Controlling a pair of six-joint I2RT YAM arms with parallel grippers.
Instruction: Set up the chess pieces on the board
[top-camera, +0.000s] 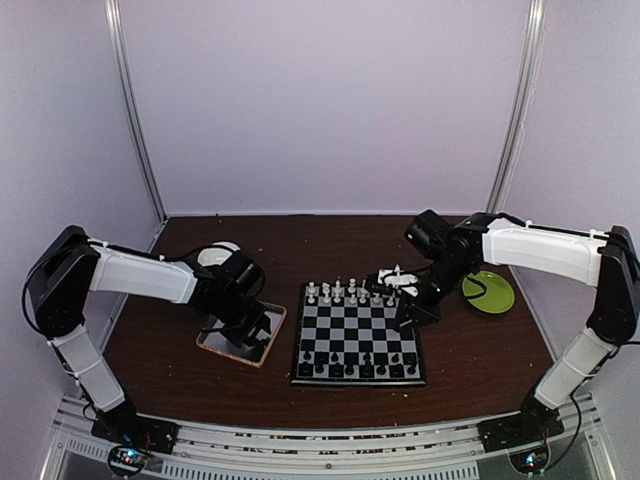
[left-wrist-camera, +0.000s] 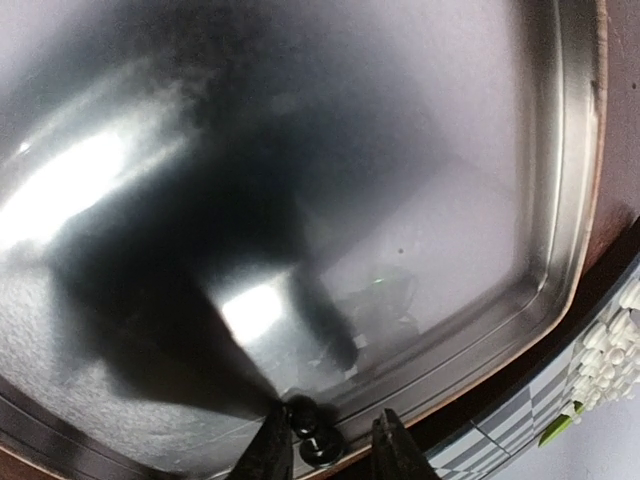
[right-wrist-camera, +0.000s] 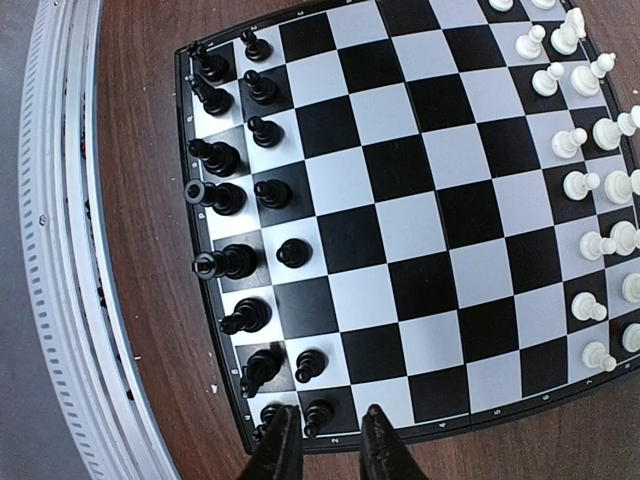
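My left gripper is open low over the metal tray (left-wrist-camera: 470, 200), with a small black piece (left-wrist-camera: 315, 440) lying by the tray wall between or just beyond its fingertips. The chessboard (right-wrist-camera: 420, 230) holds black pieces (right-wrist-camera: 225, 260) in two rows along one side and white pieces (right-wrist-camera: 590, 130) along the other, all seemingly upright. My right gripper is above the board's edge, fingers part open, beside a black pawn (right-wrist-camera: 315, 415); I see nothing clearly held in it.
A green plate (top-camera: 490, 295) lies right of the board under the right arm. A white round item (top-camera: 218, 250) sits behind the tray, partly hidden by the left arm. The back middle of the table is clear.
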